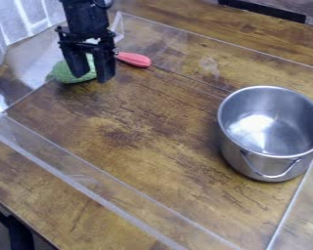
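My black gripper (91, 61) hangs at the upper left, its fingers pointing down over a green rounded object (67, 73) that they partly hide. Just right of it lies a pink-red handled utensil (133, 60). Whether the fingers are open or closed on anything is hard to tell. A steel pot (269, 132) with a wire handle stands at the right.
The wooden table (146, 156) is bare through the middle and front. Clear plastic strips or edges run along the left front, the back and the right. A pale crumpled material is at the far upper left.
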